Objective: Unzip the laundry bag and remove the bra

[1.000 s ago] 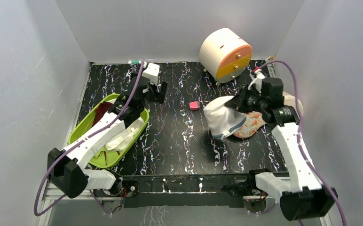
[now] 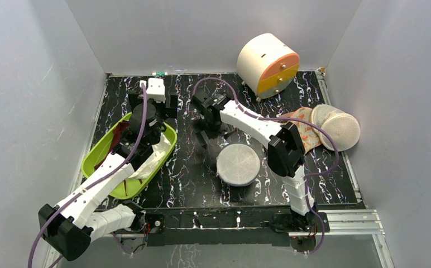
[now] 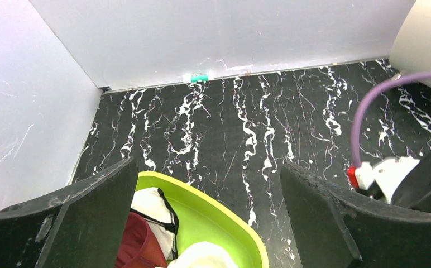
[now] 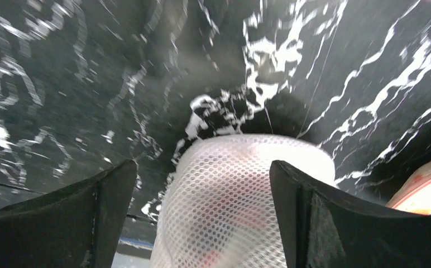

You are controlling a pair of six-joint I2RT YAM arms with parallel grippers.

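A round white mesh laundry bag (image 2: 238, 166) stands upright on the dark marbled table, front of centre. Its mesh (image 4: 224, 178) fills the lower middle of the right wrist view, with faint orange showing through low down. No zip pull can be made out on it. Blurred in the top view, my right gripper (image 2: 203, 135) is open above the table, behind and a little to the left of the bag. At the left, over the far end of the green basket (image 2: 170, 133), my left gripper stands open and empty. I cannot pick out a bra.
Dark red cloth (image 3: 142, 243) and white cloth (image 2: 156, 156) lie in the basket. An orange-patterned round piece (image 2: 308, 137) and pale mesh bags (image 2: 339, 129) are at the right. A cream drum-shaped cabinet (image 2: 269, 64) stands at the back. Table is clear between basket and laundry bag.
My right gripper has swung left and let go of the mesh bag, which now stands upright on the table. The small pink object is now out of sight. My left gripper has drifted left.
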